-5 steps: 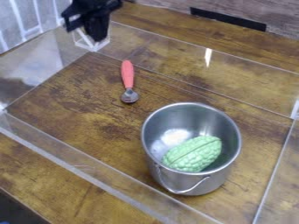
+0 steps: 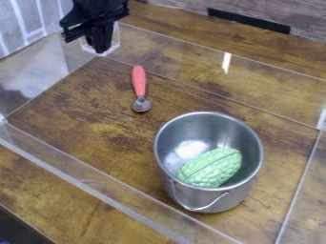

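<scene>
My dark gripper (image 2: 99,38) is at the top left, above the far left part of the wooden table, small and dark, its fingers not clearly readable. A scoop with a red handle (image 2: 139,81) lies in the middle left, apart from the gripper. A steel bucket (image 2: 178,143) stands at the lower right, holding a green bumpy corn-like object (image 2: 209,167).
Clear transparent panels or edges (image 2: 76,172) border the wooden work area on several sides. The table (image 2: 90,133) is bare left of the bucket and to the right of the scoop.
The gripper has shifted slightly to the left and looks sharper than before. The scoop, bucket and green object have not moved.
</scene>
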